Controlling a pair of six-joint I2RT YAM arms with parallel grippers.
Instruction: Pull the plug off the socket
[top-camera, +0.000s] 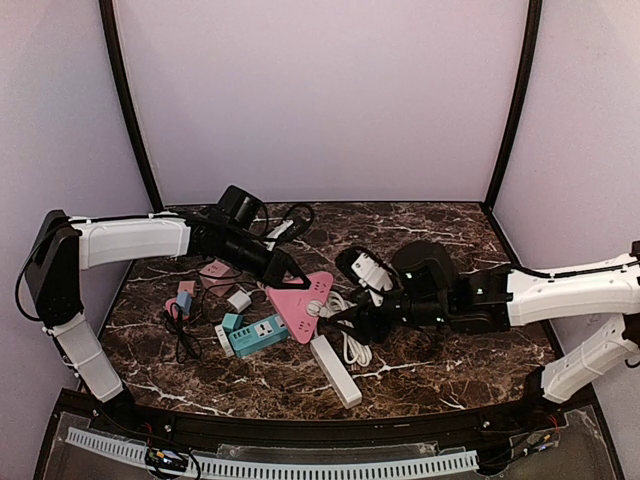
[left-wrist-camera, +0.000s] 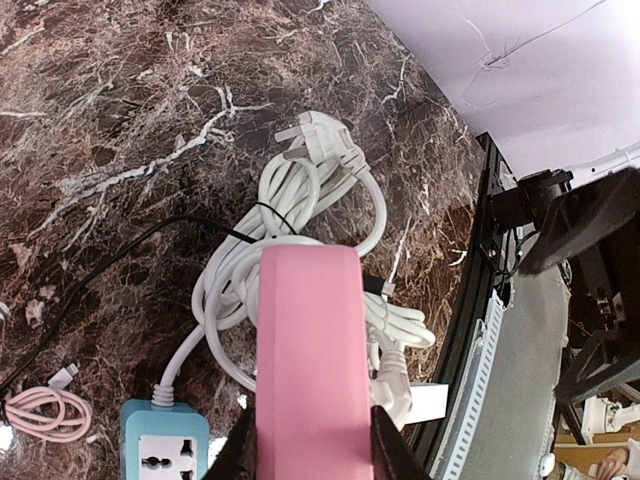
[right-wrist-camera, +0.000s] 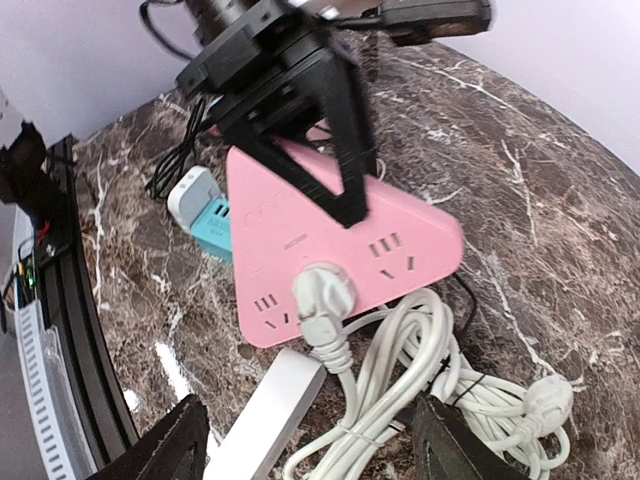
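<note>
A pink triangular socket (top-camera: 299, 306) is held up off the table, with my left gripper (top-camera: 298, 283) shut on its upper edge. From the left wrist, the socket (left-wrist-camera: 311, 360) shows edge-on between the fingers. A white plug (right-wrist-camera: 323, 296) sits in the socket's face, its cord running down to a coiled white cable (right-wrist-camera: 415, 345). My right gripper faces the plug, its fingers (right-wrist-camera: 168, 447) spread wide on either side with nothing between them. In the top view the right gripper (top-camera: 352, 318) is just right of the socket, hiding part of the cable.
Below the socket lies a white bar (top-camera: 335, 371). A blue power strip (top-camera: 258, 335) and several small blocks and adapters are to the left, with a black cable (top-camera: 184, 338). A second white plug (left-wrist-camera: 326, 138) lies on the coil. The table's right front is clear.
</note>
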